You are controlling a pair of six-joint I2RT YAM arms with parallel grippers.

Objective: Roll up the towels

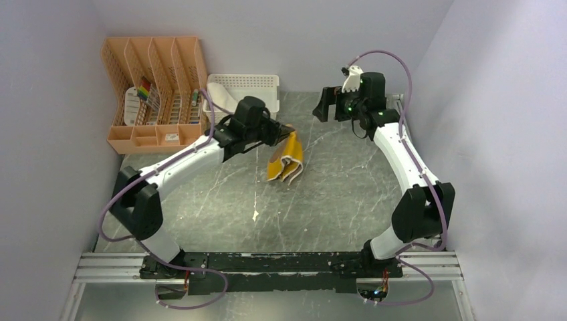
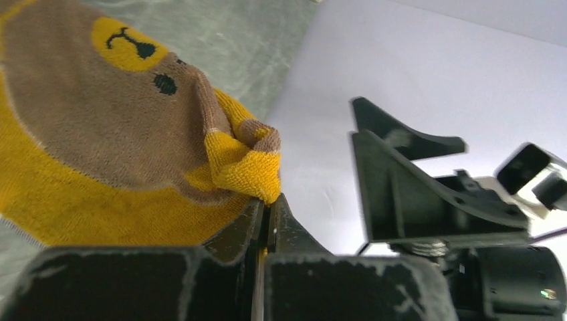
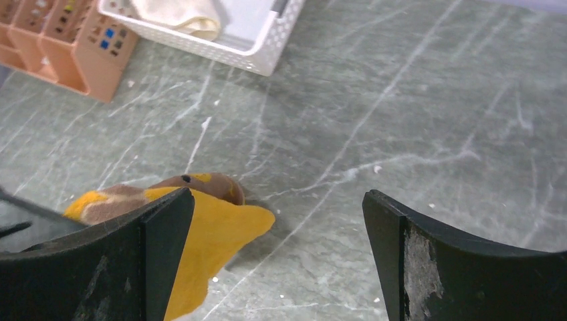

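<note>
A yellow and brown towel (image 1: 289, 160) with a pale edge hangs in folds from my left gripper (image 1: 290, 130), which is shut on a bunched part of it. In the left wrist view the towel (image 2: 127, 127) spreads to the left, its brown side printed with a face, and its gathered tip is pinched by the left gripper. My right gripper (image 1: 322, 112) stands open to the towel's upper right, apart from it. In the right wrist view the towel's yellow part (image 3: 224, 234) shows behind one finger (image 3: 167, 251), with bare table between the fingertips.
A white basket (image 1: 264, 80) holding a rolled pale towel (image 3: 184, 15) stands at the back. Left of it is an orange divided rack (image 1: 120, 140) with several small items. The grey table (image 1: 314, 214) is clear at the front and right.
</note>
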